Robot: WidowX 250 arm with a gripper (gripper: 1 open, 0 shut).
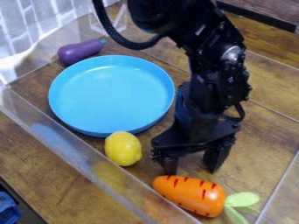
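Observation:
The black gripper (191, 157) hangs low over the wooden table, right of the lemon and just above and behind the carrot, its fingers apart with nothing seen between them. An orange toy carrot (191, 193) with red stripes and pale green leaves lies at the bottom right. A yellow lemon (122, 148) sits in front of the blue plate (105, 92). A purple eggplant (82, 52) lies at the back left, behind the plate.
A clear plastic wall runs diagonally along the left and front. Bare wooden table (264, 122) is free to the right. A blue object (6, 210) shows at the lower left edge.

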